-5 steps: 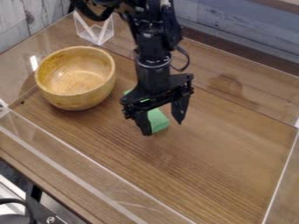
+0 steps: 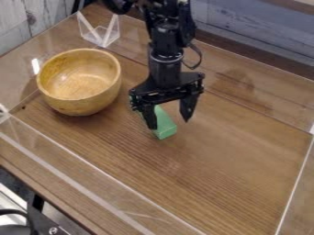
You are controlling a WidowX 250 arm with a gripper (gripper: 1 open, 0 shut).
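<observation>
My black gripper (image 2: 168, 112) hangs over the middle of the wooden table, open, its two fingers spread apart. A green object (image 2: 163, 127) lies on the table beneath it, near the left finger and partly hidden by it. From this view I cannot tell whether the finger touches it.
A large yellow-tan bowl (image 2: 76, 84) sits to the left. A clear plastic rack-like item (image 2: 97, 27) stands at the back left. The right and front of the tabletop (image 2: 221, 174) are bare, with walls behind and at the left.
My gripper has moved up and back in the view, away from the front of the table, and more of the green object's lower part shows.
</observation>
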